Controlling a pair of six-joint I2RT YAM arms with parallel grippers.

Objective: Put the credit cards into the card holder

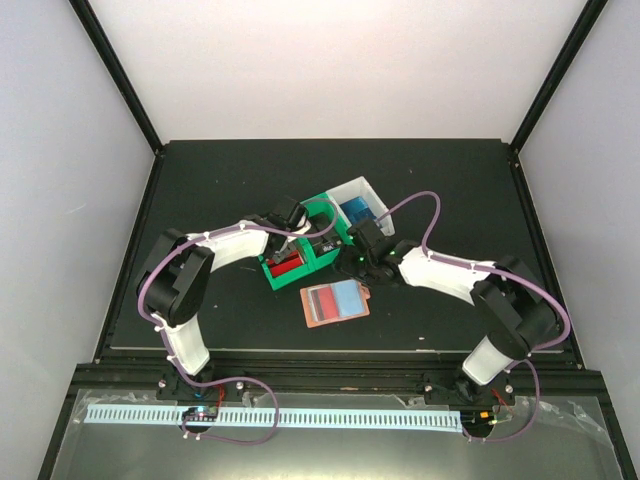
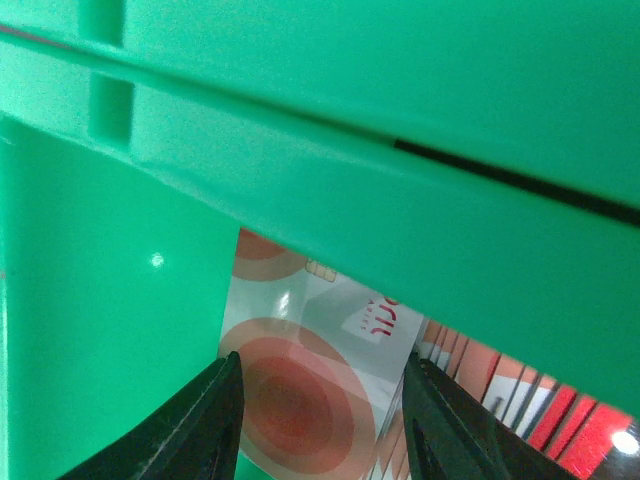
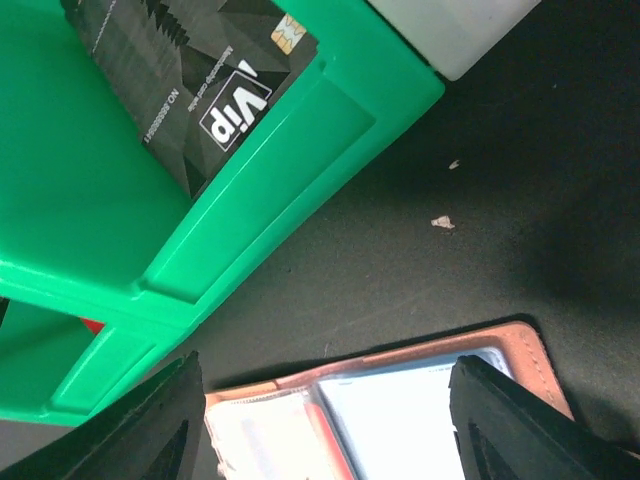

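In the left wrist view, a white card with red-brown circles (image 2: 300, 400) faces the camera inside the green organizer box (image 2: 110, 250). More cards stand on edge in a row (image 2: 530, 400) to its right. My left gripper is part open, its fingertips over the card's two sides; contact cannot be made out. The card holder (image 1: 335, 303), tan-pink with cards in its pockets, lies flat in front of the box. In the right wrist view my right gripper is open above the holder's far side, nothing held.
Dark cards, one marked "vip" (image 3: 235, 110), fill another green compartment. A white bin (image 1: 362, 190) with blue cards adjoins the box at its back right. The box wall (image 3: 270, 190) rises close to the right gripper. Bare black table surrounds everything.
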